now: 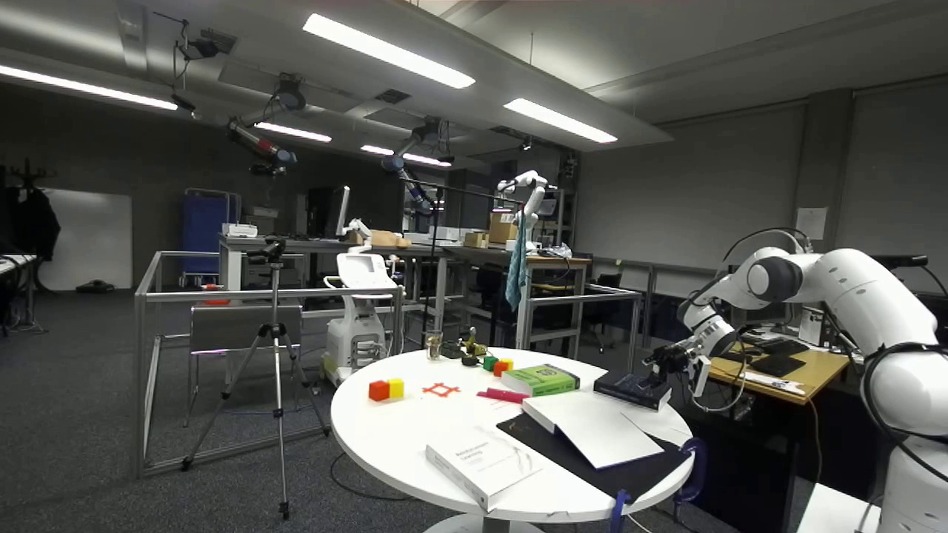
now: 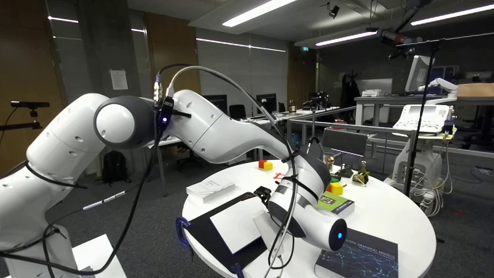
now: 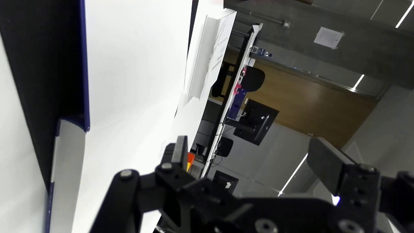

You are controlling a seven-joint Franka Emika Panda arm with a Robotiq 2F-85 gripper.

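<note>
A white book [image 1: 560,410] lies on the table with a white panel, seemingly its cover, spread over the black mat [image 1: 533,435]. That panel [image 2: 236,221] shows a dark blue edge in the second exterior view. Up close in the wrist view, the book's white surface [image 3: 132,70] and dark blue edge fill the left side. My gripper stands open, its fingers wide apart with nothing between them. In the first exterior view the gripper [image 1: 659,366] is above or just beside a dark blue book [image 1: 632,389]; contact cannot be told.
A green book [image 1: 540,380], pink-red sticks [image 1: 502,395] and coloured blocks [image 1: 386,389] lie farther back. Another white book [image 1: 482,462] rests near the front edge. Blue clamps [image 1: 695,469] grip the table rim. The table's left part is mostly clear.
</note>
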